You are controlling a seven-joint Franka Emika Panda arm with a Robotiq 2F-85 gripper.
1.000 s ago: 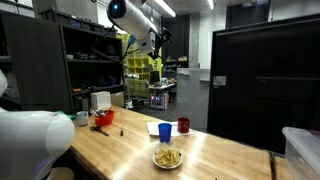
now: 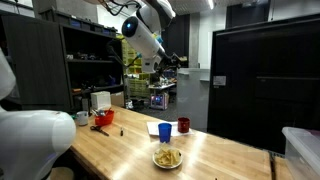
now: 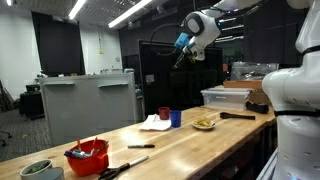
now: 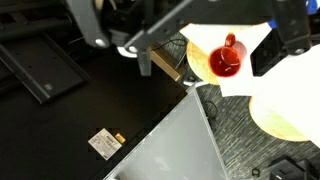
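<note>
My gripper (image 2: 172, 67) hangs high above the table, well clear of everything on it. In the wrist view its two fingers (image 4: 143, 62) stand wide apart, with nothing held between them. A red mug (image 4: 228, 58) shows far below, seen through the gap. On the wooden table, the blue cup (image 2: 165, 132) stands in front and to the left of the red mug (image 2: 183, 125). Nearer the camera, a white plate (image 2: 167, 158) carries yellowish food. Exterior view 2 also shows the blue cup (image 3: 175, 118) beside a white cloth or paper (image 3: 155, 123).
A red container (image 3: 87, 158) with utensils sits at the table's far-left end, near a bowl (image 3: 37, 170) and dark-handled tools (image 3: 128, 166). Clear lidded bins (image 3: 226, 98) stand at the other end. Much of the tabletop's middle is bare.
The arm has swung right and lowered somewhat in exterior view 1, bringing the gripper down with it. Objects on the table have stayed in place.
</note>
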